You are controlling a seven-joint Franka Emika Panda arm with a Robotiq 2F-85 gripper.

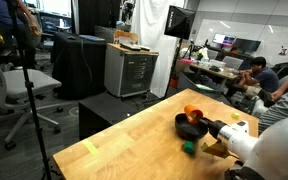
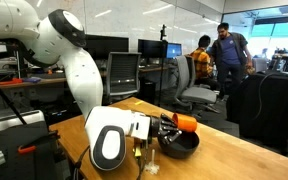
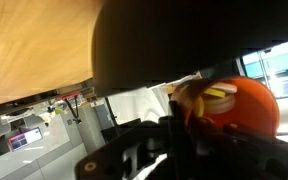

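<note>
My gripper is shut on an orange cup, held tipped over on its side above a black bowl. In exterior view 1 the orange cup shows over the black bowl, which stands on the wooden table. The wrist view looks into the orange cup; yellow pieces lie inside it. The dark bowl fills the top of that view. What lies in the bowl is hidden.
A green object sits on the table beside the bowl. Small yellow and pale items stand close to the arm. The table is clear on the side away from the arm.
</note>
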